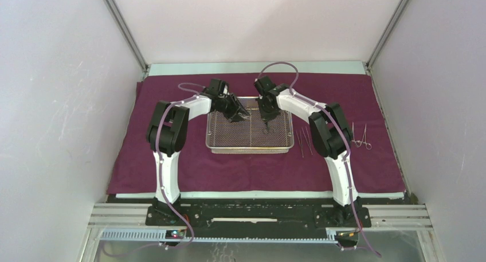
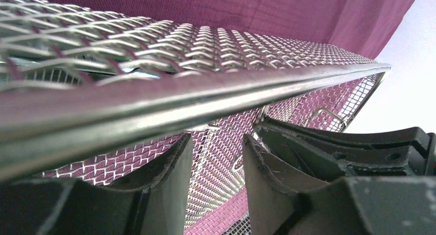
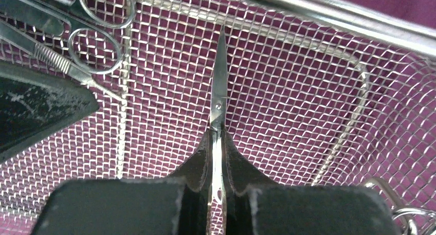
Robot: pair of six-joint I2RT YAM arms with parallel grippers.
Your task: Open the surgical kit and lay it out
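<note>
In the right wrist view, slim scissors (image 3: 219, 86) with a visible pivot are clasped by my right gripper, shut over the metal below that pivot. The scissors' ring handles (image 1: 266, 130) show faintly in the top view, over the mesh tray. My left gripper is at the tray's left back part, its fingers apart, with mesh visible through the gap. Metal pieces lie near its tips; any grasp on them is unclear. Ringed tools (image 3: 95, 50) and a ribbed handle (image 3: 51, 57) appear beside a dark finger (image 3: 41, 109) of the left gripper.
The wire mesh tray (image 1: 249, 150) sits mid-table on maroon cloth. To its right lie thin tools (image 1: 305, 141) and, farther right, ringed clamps (image 1: 360, 140). Cloth to the left and in front is clear. The tray rim (image 2: 169, 111) crosses close to my left fingers.
</note>
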